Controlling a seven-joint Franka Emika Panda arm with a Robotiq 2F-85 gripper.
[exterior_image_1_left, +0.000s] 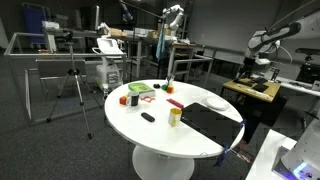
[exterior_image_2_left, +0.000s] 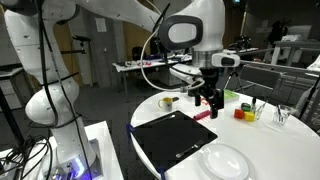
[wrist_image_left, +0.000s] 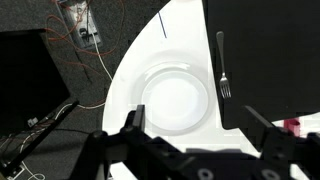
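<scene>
My gripper stands open, its two dark fingers wide apart and nothing between them. In the wrist view it hangs above a round white plate (wrist_image_left: 175, 98), which lies beyond the fingertips. A silver fork (wrist_image_left: 223, 68) rests beside the plate on a black mat (wrist_image_left: 262, 60). From the second exterior view, my gripper (exterior_image_2_left: 214, 103) is up in the air over the table, with the plate (exterior_image_2_left: 228, 163) and fork (exterior_image_2_left: 187, 153) lower in the picture. The first exterior view shows the plate (exterior_image_1_left: 216, 102) near the mat (exterior_image_1_left: 212, 125).
A yellow mug (exterior_image_1_left: 175, 117), a small black object (exterior_image_1_left: 148, 117) and a green basket (exterior_image_1_left: 140, 88) stand elsewhere on the round white table (exterior_image_1_left: 135, 128). A red item (exterior_image_2_left: 203, 115) lies by the mat's far edge. Most of the mat is bare.
</scene>
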